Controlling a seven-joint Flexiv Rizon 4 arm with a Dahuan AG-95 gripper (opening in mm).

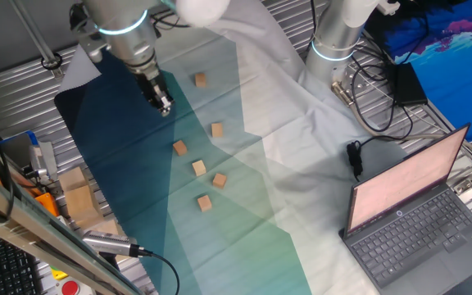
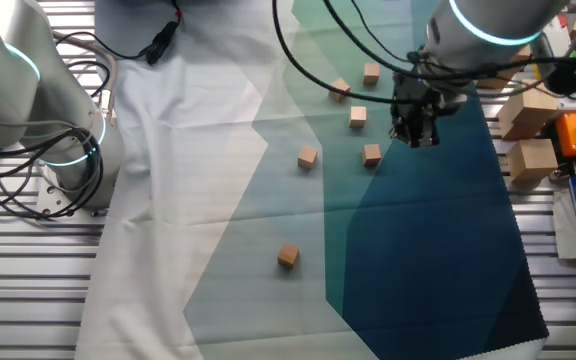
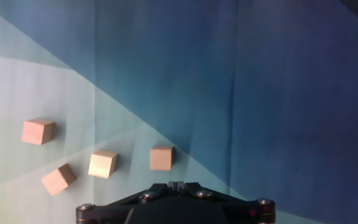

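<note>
Several small wooden cubes lie scattered on the cloth. In exterior view 1, one cube (image 1: 201, 79) sits apart toward the arm's side, another cube (image 1: 216, 129) is farther down, and the others, such as the pale cube (image 1: 199, 167), form a loose group. My gripper (image 1: 165, 110) hangs over the dark blue part, left of the cubes and touching none. In the wrist view its fingertips (image 3: 171, 186) meet at the bottom edge with nothing visible between them. The closest cube (image 3: 161, 158) there lies just ahead and slightly left; three more are farther left.
Larger wooden blocks (image 2: 531, 160) stand beyond the cloth's edge on the metal table. An open laptop (image 1: 416, 221) occupies the right side in exterior view 1. My own arm's base (image 1: 331, 53) stands at the back. The dark blue cloth (image 3: 291, 93) is otherwise bare.
</note>
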